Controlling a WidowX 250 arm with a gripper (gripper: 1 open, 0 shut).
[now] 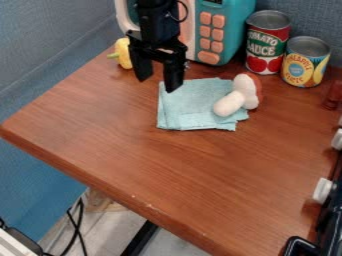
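My black gripper hangs over the back left of the wooden table, above and left of a folded light-blue cloth, its two fingers apart with nothing seen between them. A white mushroom-like toy rests on the cloth's right part. A yellow object sits behind the gripper on the left, partly hidden by it.
A teal toy microwave, a tomato sauce can and a yellow-labelled can stand along the back. A red bottle and a black appliance line the right edge. The table's front left is clear.
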